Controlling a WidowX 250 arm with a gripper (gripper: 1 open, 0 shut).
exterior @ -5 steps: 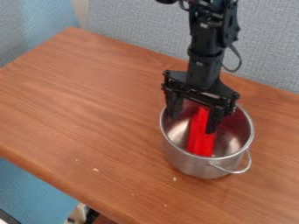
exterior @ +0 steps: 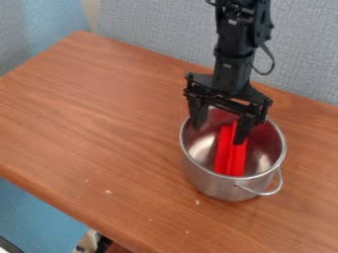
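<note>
A steel pot (exterior: 205, 178) with a wire handle stands on the wooden table, right of centre. Inside it stand red bar-shaped pieces (exterior: 230, 153), leaning together. My black gripper (exterior: 220, 126) is over the pot's back half, open, with its fingers straddling the upper part of the pot's opening around the red pieces' top; I cannot tell whether it touches them.
The table (exterior: 93, 128) is clear on the left. Its front-left edge drops to a blue floor, and grey padded walls stand behind.
My gripper has risen slightly over the last second. The pot and red pieces look almost the same.
</note>
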